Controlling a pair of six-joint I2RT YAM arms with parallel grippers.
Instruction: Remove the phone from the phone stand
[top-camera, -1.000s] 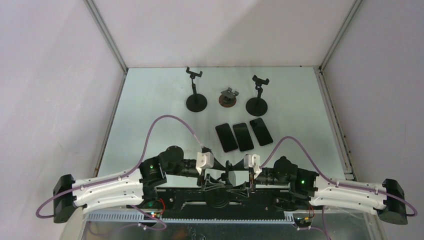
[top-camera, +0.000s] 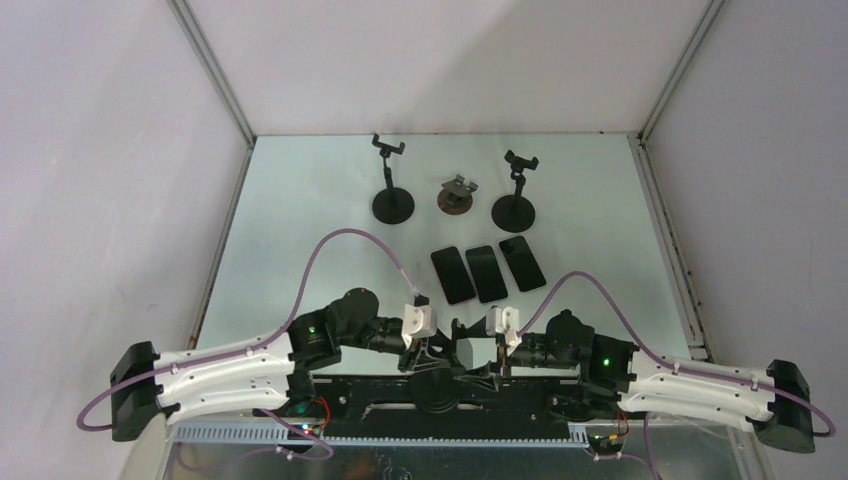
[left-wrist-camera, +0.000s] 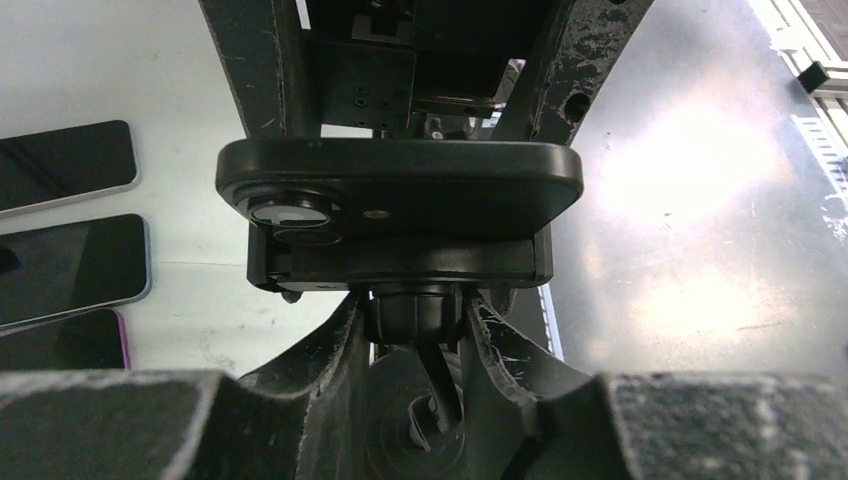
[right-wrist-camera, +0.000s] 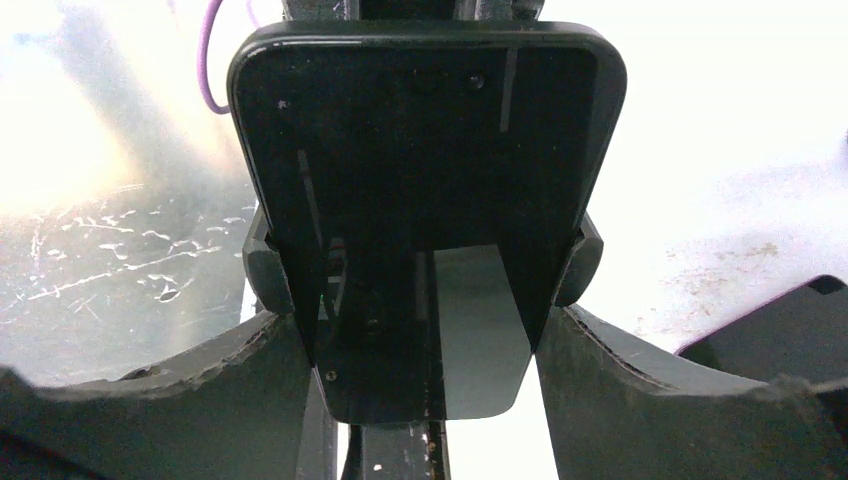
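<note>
The black phone (left-wrist-camera: 440, 195) sits on the phone stand (left-wrist-camera: 400, 262), its camera end showing in the left wrist view. My left gripper has its fingers against both sides of the stand's neck, below the holder. In the right wrist view, the phone's dark screen (right-wrist-camera: 425, 160) faces me and covers much of the stand. My right gripper spans the phone's width, one fingertip beside each long edge; whether they press on it cannot be told. From above, both arms meet over the stand near the front edge and largely hide it.
Three dark phones lie flat mid-table, among them the middle phone (top-camera: 487, 274). Behind them stand an empty left stand (top-camera: 393, 205), a small stand (top-camera: 455, 203) and an empty right stand (top-camera: 513, 213). The table's left and right sides are clear.
My left gripper has moved a little to the right, in towards the stand, and its fingers look narrower. My right gripper has moved a little toward the back; the other objects show no clear movement.
</note>
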